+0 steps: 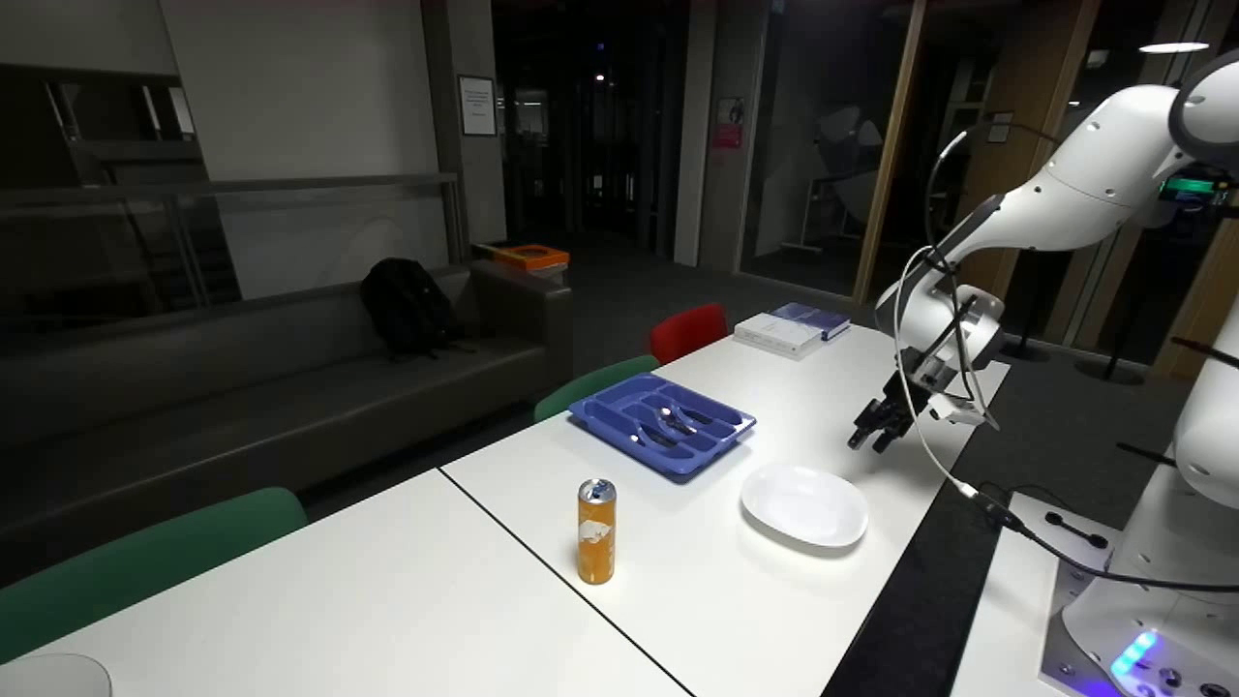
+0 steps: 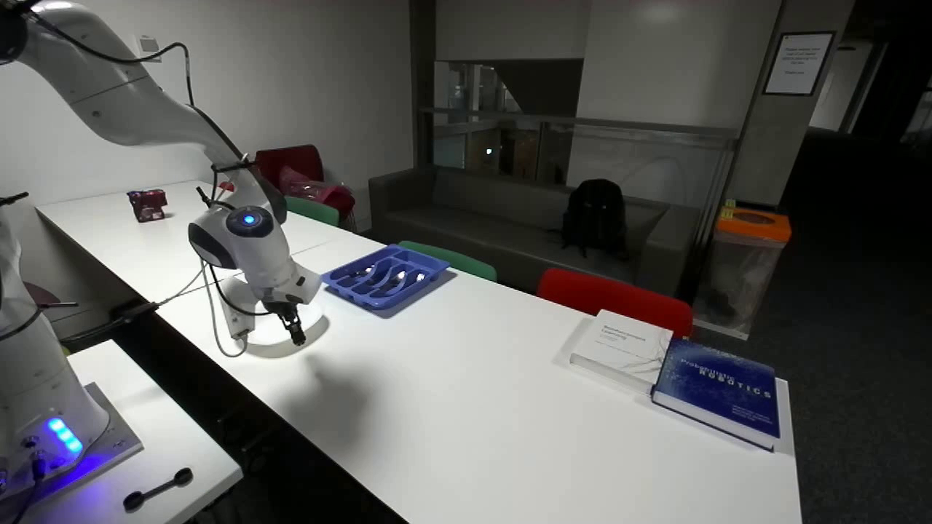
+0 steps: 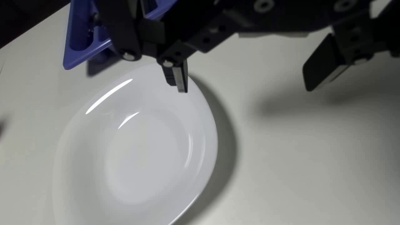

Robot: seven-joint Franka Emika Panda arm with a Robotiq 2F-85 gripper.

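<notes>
A white bowl-like plate [image 1: 803, 506] rests on the white table, empty inside in the wrist view. My gripper [image 1: 876, 439] hangs above the table beside the plate's far right rim, its fingers spread and clear of it. In the wrist view the gripper shows a wide gap with only bare table beneath; its left finger [image 3: 181, 77] overlaps the plate's rim from above. Seen from the other side, the arm partly hides the plate [image 2: 316, 329].
A blue cutlery tray [image 1: 662, 424] holding utensils lies behind the plate. An orange can [image 1: 597, 532] stands upright nearer the camera. Two books, one white [image 2: 621, 349] and one blue [image 2: 718, 388], lie at the table's far end. Between them and the plate the tabletop is clear.
</notes>
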